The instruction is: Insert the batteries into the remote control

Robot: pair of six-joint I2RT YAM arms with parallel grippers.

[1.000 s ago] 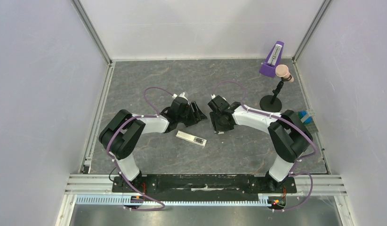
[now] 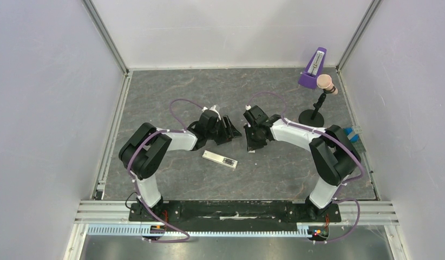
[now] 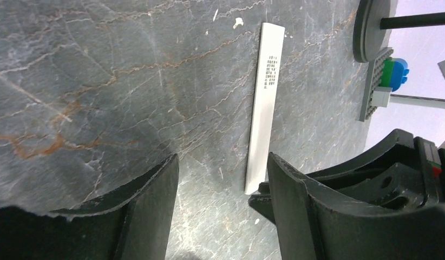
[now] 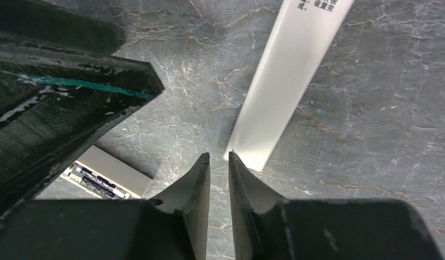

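Note:
The remote body [image 2: 219, 159] lies front-left of both grippers; in the right wrist view its open compartment [image 4: 101, 181] shows batteries inside. A long white strip, seen also in the right wrist view [image 4: 288, 81], lies flat beneath my right gripper [image 2: 247, 140], largely hidden from above. My right gripper's fingertips [image 4: 235, 160] are nearly together at the strip's end; whether anything is between them is hard to see. My left gripper [image 2: 231, 130] stands open over the table to the left of the right one, with nothing between its fingers.
A black lamp [image 2: 309, 118], a purple metronome [image 2: 307, 80] and blue-green bricks on a grey plate [image 3: 396, 73] stand along the right side. The table's back left is clear.
Both arms have shifted slightly rightward, the right gripper by a few pixels in the top view. The remote body has not moved.

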